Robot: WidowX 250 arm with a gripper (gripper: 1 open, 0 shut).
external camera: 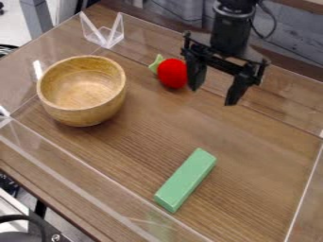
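Note:
My gripper [214, 77] hangs over the back of the wooden table, open, its dark fingers pointing down just right of a red round object [172, 74] that has a green part [157, 62] at its left. A wooden bowl [79, 91] stands at the left. A green rectangular block [186, 179] lies at the front centre.
A small clear, V-shaped plastic piece [102, 31] is at the back left. The table's right side [265, 151] and middle are clear. A dark cable or part shows at the lower-left edge.

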